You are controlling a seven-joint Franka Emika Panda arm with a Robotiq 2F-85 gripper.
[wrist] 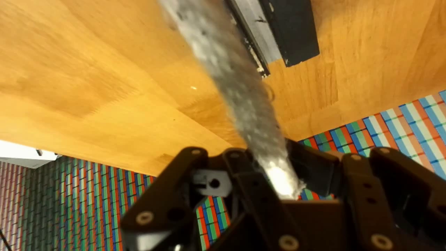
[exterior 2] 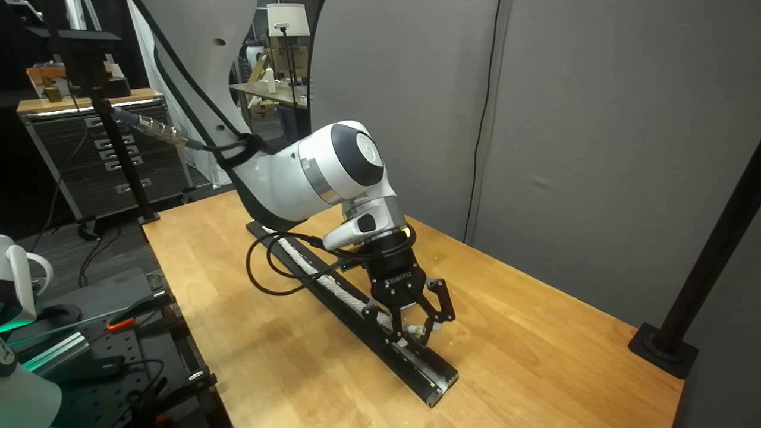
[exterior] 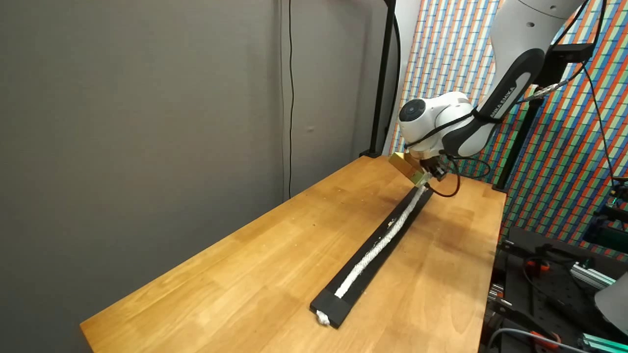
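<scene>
A white braided rope (exterior: 377, 250) runs along a long black board (exterior: 321, 305) that has a pale central channel (wrist: 255, 29). At the board's near end in exterior view 1, the rope passes under a black cover and its frayed tip (exterior: 322, 317) sticks out. Over the opposite end, my gripper (exterior 2: 415, 334) is low and tilted, shut on the rope's other end (wrist: 284, 184), which shows between the dark fingers in the wrist view. There the rope rises off the board, and the channel's end below it is bare.
The wooden table (exterior: 247, 264) is clear on both sides of the board. Black posts (exterior 2: 678, 314) stand at the table's corners. A cable loop (exterior 2: 267, 267) hangs from the wrist close above the board. A grey wall (exterior: 176, 117) borders one long side.
</scene>
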